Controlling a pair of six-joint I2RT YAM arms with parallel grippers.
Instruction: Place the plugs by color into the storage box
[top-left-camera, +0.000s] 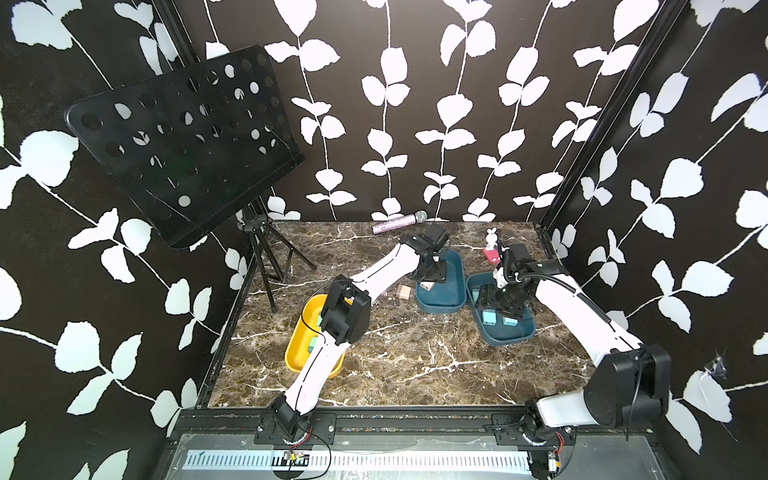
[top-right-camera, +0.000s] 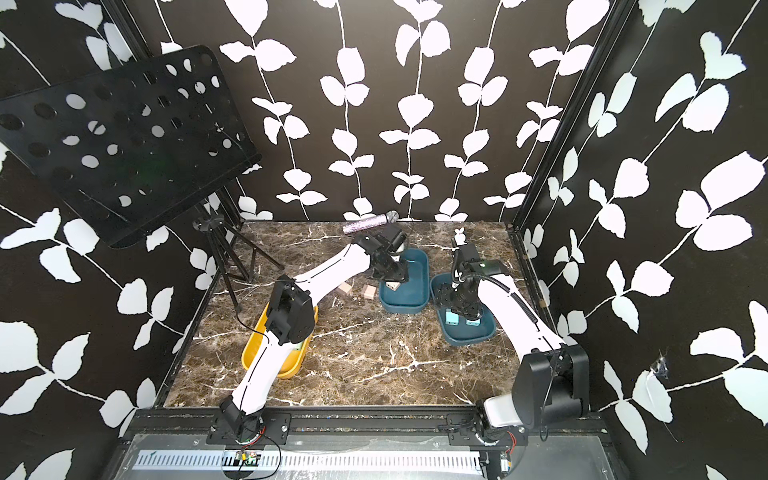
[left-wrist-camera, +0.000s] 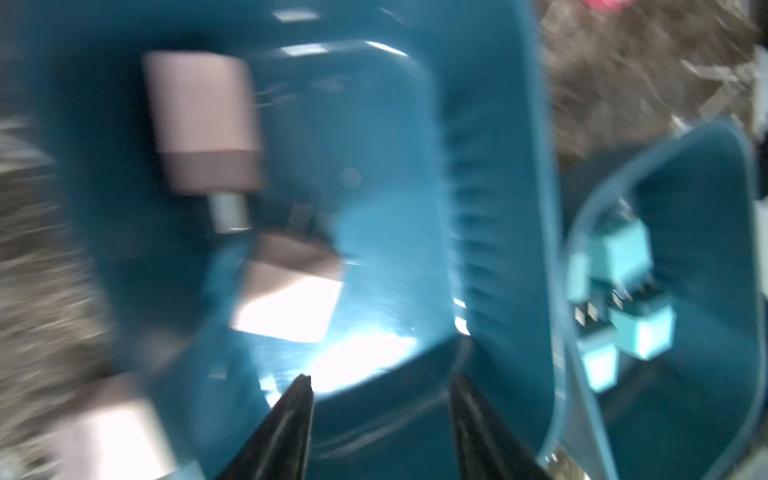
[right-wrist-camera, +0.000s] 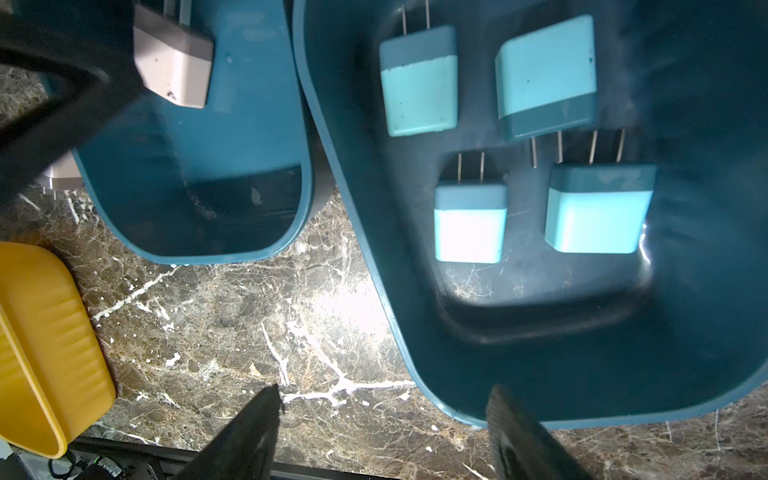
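Observation:
Two pale pink plugs (left-wrist-camera: 200, 112) lie in the middle blue box (left-wrist-camera: 512, 200). Another pink plug (top-left-camera: 404, 293) rests on the table just left of that box, and a second loose pink plug (top-right-camera: 345, 288) is farther left. My left gripper hovers above the middle box, fingers apart and empty. Several teal plugs (right-wrist-camera: 470, 222) sit in the right blue box (right-wrist-camera: 384, 296). Over that box, my right gripper is open with nothing between its fingers. Green plugs (top-left-camera: 313, 344) lie in the yellow box (top-left-camera: 293, 356), partly hidden by the left arm.
A microphone (top-left-camera: 396, 224) lies along the back edge. A white rabbit figure (top-left-camera: 491, 237) stands behind the right box. At the left, a tripod stand (top-left-camera: 268, 256) reaches onto the table. The table's front middle is clear.

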